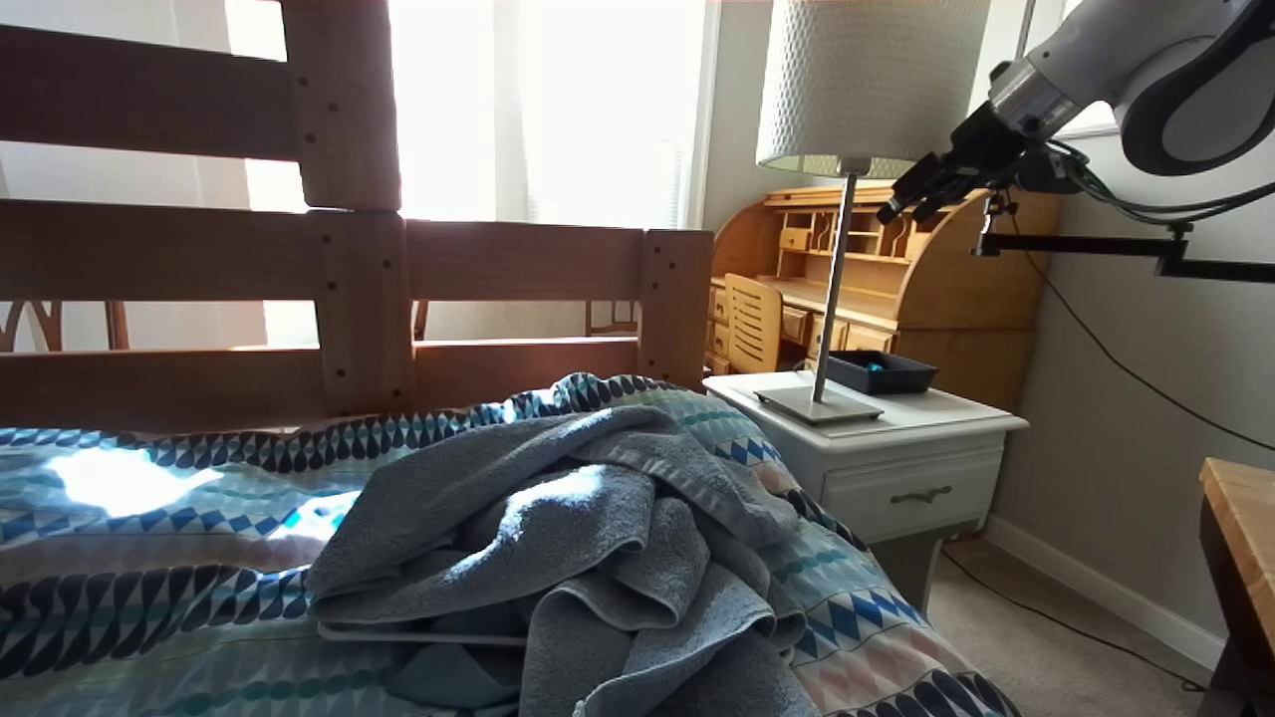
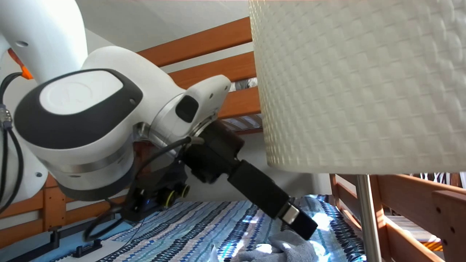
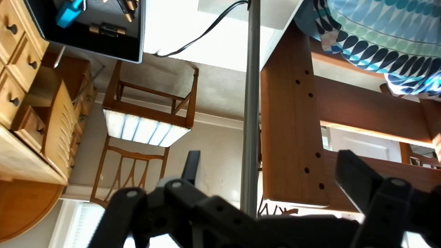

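Observation:
My gripper [image 1: 904, 215] hangs in the air to the right of the lamp's metal pole [image 1: 833, 287], near the lower edge of the white textured lampshade [image 1: 879, 84]. In the wrist view the gripper is open, its fingers wide apart. The pole [image 3: 250, 103] runs through the gap as seen there, but nothing is held. From the second exterior view, the finger [image 2: 262, 187] points down toward the bed, left of the large lampshade [image 2: 362, 87]. A crumpled grey towel [image 1: 598, 538] lies on the bed.
The lamp stands on a white nightstand [image 1: 920, 412] with a black tray [image 1: 882, 371] behind its base. Blue and black items lie in the tray [image 3: 142, 37]. A wooden bed frame [image 3: 289, 124] and roll-top desk [image 1: 968, 275] stand nearby. A black bracket [image 1: 1076, 245] extends below the arm.

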